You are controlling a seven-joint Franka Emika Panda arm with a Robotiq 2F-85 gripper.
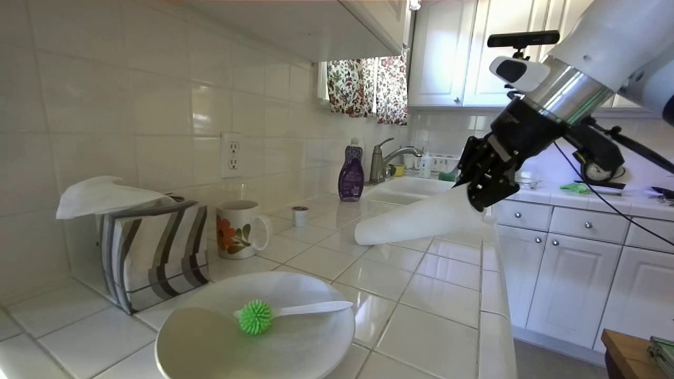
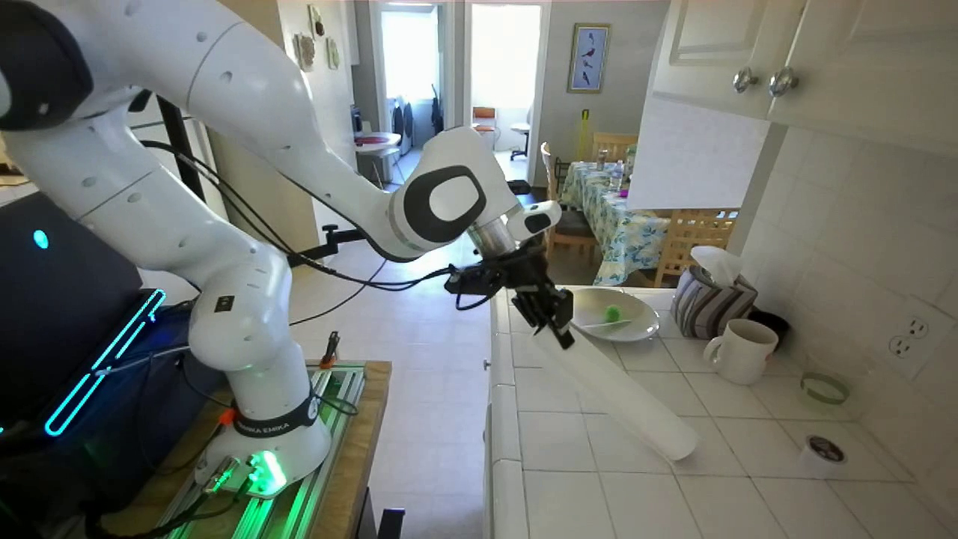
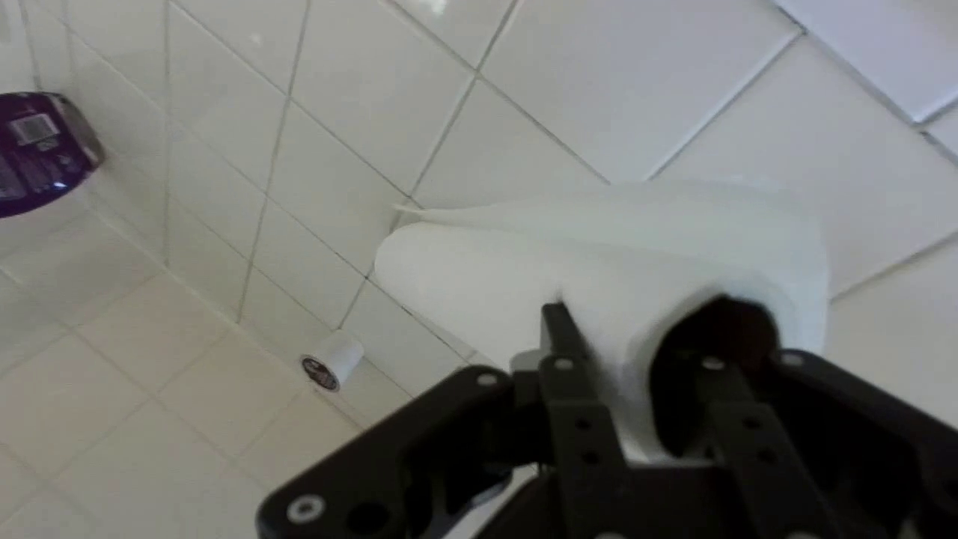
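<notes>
A white paper towel roll (image 1: pixel 417 221) slants above the tiled counter, its gripped end raised and its far end low near the tiles. My gripper (image 1: pixel 471 173) is shut on the roll's raised end. In the wrist view one finger (image 3: pixel 575 386) lies against the outside of the roll (image 3: pixel 503 260) and the other reaches into its dark core, so the wall is pinched between them. From the opposite side, exterior view 2 shows the roll (image 2: pixel 629 400) sloping down and away from the gripper (image 2: pixel 558 328). Whether the low end touches the counter I cannot tell.
A bowl (image 1: pixel 189 360) with a green brush (image 1: pixel 256 318) sits at the front. A striped tissue box (image 1: pixel 161 252), a flowered mug (image 1: pixel 237 230), a small cup (image 1: pixel 300 217) and a purple bottle (image 1: pixel 351 173) line the wall. Behind is the sink (image 1: pixel 410 185). Bare tiles lie around the roll.
</notes>
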